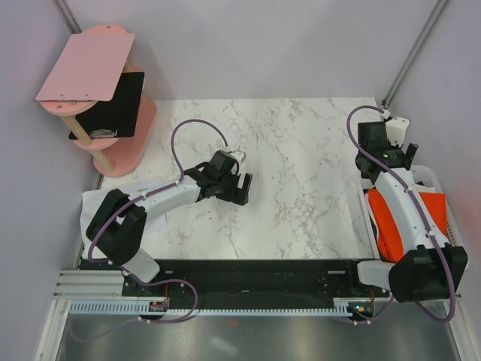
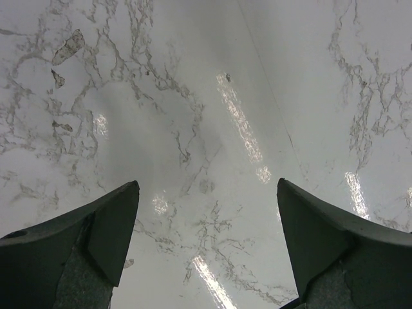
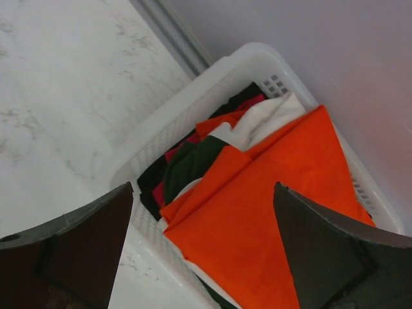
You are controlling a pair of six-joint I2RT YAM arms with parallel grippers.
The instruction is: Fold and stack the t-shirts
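In a white basket [image 3: 161,129] at the table's right lie crumpled t-shirts; an orange shirt [image 3: 251,206] covers most of the pile, with a white shirt [image 3: 270,119] and dark green cloth [image 3: 193,161] showing at its far end. Over the basket, my right gripper is open and empty, the cloth below and apart from its fingers. My left gripper is open too, above bare marble left of the table's middle. In the top view the right arm hides part of the orange shirt [image 1: 387,233].
A pink rack [image 1: 139,135] with a black board [image 1: 120,113] stands at the back left. A white sheet [image 1: 98,207] lies flat at the left, partly under the left arm. The marble tabletop [image 1: 301,173] is bare in the middle. Walls close in the sides and back.
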